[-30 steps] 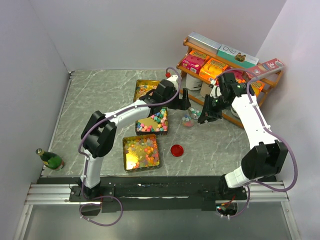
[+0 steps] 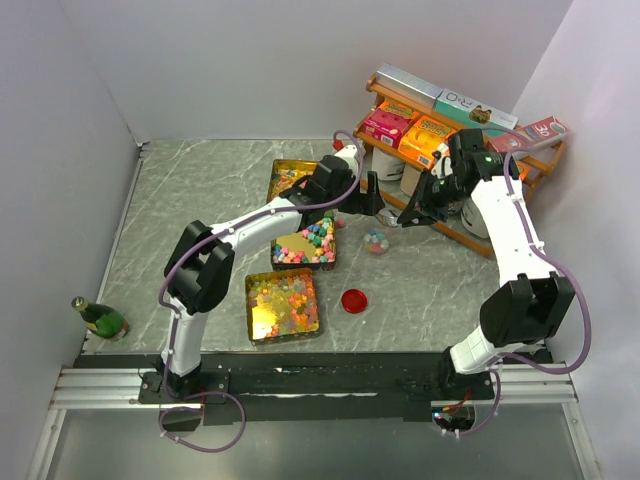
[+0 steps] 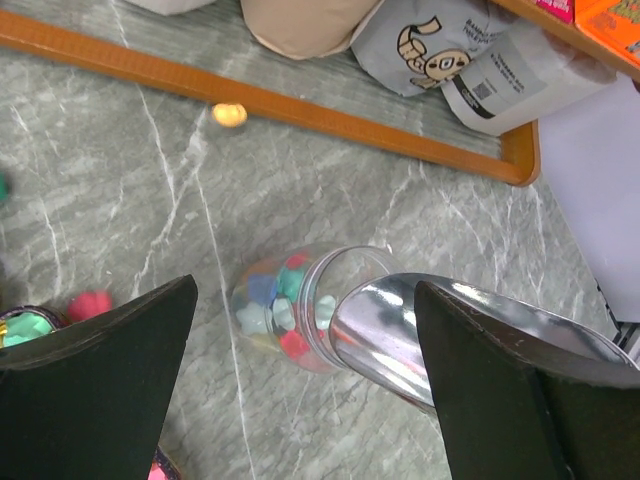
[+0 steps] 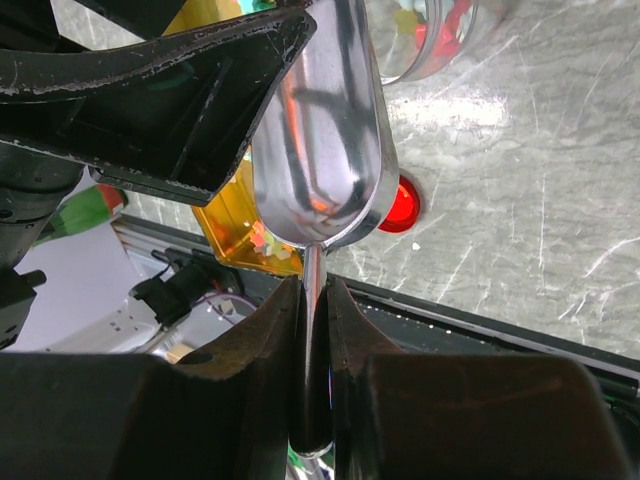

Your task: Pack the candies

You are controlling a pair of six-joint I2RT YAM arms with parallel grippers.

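Observation:
A clear jar (image 2: 376,240) with several colored candies in its lower part stands on the grey marbled table. My right gripper is shut on the handle of a metal scoop (image 4: 325,160), whose bowl shows no candies. In the left wrist view the scoop (image 3: 385,325) overlaps the mouth of the jar (image 3: 265,305); whether they touch, I cannot tell. My left gripper (image 2: 374,196) is open, its black fingers (image 3: 130,360) empty and apart, higher than the jar. Candies fill parts of the middle tray (image 2: 293,243) and front tray (image 2: 264,322).
A round red lid (image 2: 354,300) lies in front of the jar. Behind stands a wooden shelf (image 2: 465,238) with boxes and bags. One yellow candy (image 3: 229,115) rests by its lower rail. A green bottle (image 2: 100,318) is at far left; the front right table is clear.
My right gripper has shifted slightly backward with the scoop, and the scoop has tipped. Colored candies seen in its bowl earlier no longer show there. The left arm is almost still.

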